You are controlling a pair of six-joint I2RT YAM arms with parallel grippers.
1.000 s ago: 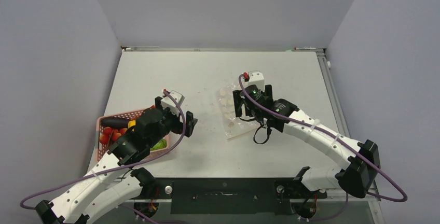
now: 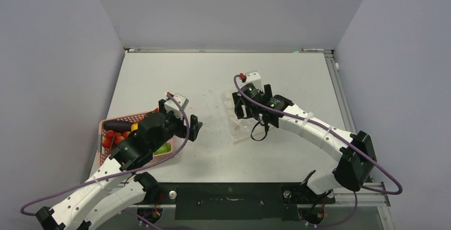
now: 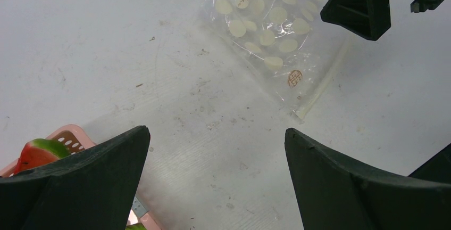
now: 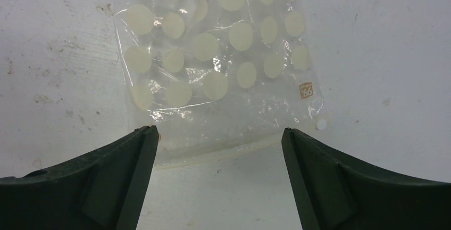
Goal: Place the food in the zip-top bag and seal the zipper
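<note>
A clear zip top bag with pale dots [image 4: 205, 46] lies flat on the table, and it looks empty. Its strip-like edge [image 4: 228, 153] runs between the fingers of my right gripper in the right wrist view. That gripper is open above the bag, partly covering it in the top view. My left gripper stands open, with only bare table between its fingers, at the right side of the pink food basket [image 2: 125, 118]. Inside the basket are a dark eggplant [image 2: 119, 126], red tomatoes [image 2: 107, 142] and something green [image 2: 163, 148].
The left arm hides part of the basket. A red and green piece [image 3: 42, 153] shows at the basket's corner in the left wrist view. White table [image 2: 207, 75] is clear behind the arms and between bag and basket. Purple hoses trail along both arms.
My right gripper has moved left over the bag, its arm swinging with it. The left arm, basket and bag look unmoved.
</note>
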